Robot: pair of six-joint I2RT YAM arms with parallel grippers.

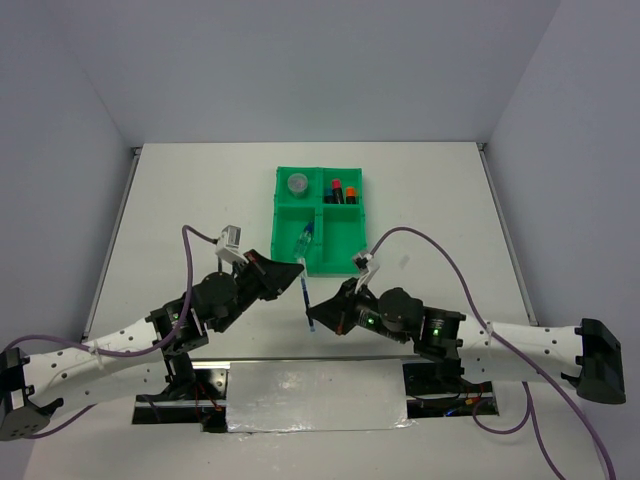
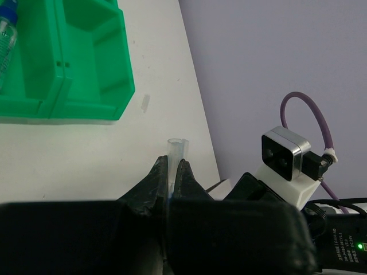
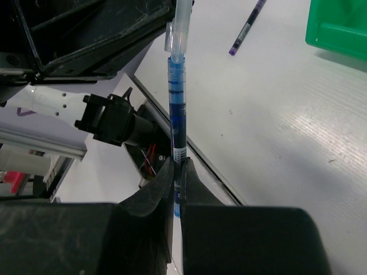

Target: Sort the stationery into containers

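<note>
A blue pen (image 3: 176, 97) stands nearly upright, slightly tilted, with my right gripper shut around its lower part. My left gripper (image 1: 301, 268) is shut on a clear cap (image 2: 175, 150). Seen from the right wrist, the cap (image 3: 182, 26) is at the top end of the pen, in line with it and seemingly touching or partly around it. How far it is seated I cannot tell. The green tray (image 1: 279, 215) lies just beyond both grippers.
A round clear container (image 1: 298, 184) sits in the tray's far-left compartment, small bottles (image 1: 337, 192) in the far-right one, and a blue-capped bottle (image 1: 304, 240) in the near-left one. Its near-right compartment (image 1: 344, 240) is empty. A dark purple-ended pen (image 3: 248, 27) lies on the table.
</note>
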